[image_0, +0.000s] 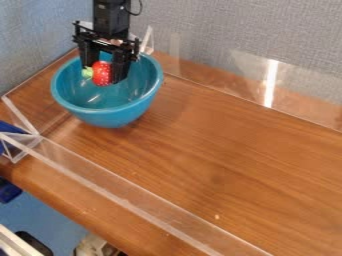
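My black gripper (103, 62) hangs over a teal bowl (114, 108) at the upper left, its fingers reaching down inside the rim. It is shut on a small red object with a light green top, which looks like a toy strawberry (102, 74), held within the bowl's opening. The fingertips partly cover it.
The wooden table (227, 160) is clear to the right and front. Clear strips run along its back and front left. A white frame with blue parts (14, 140) sits at the left edge; grey walls stand behind.
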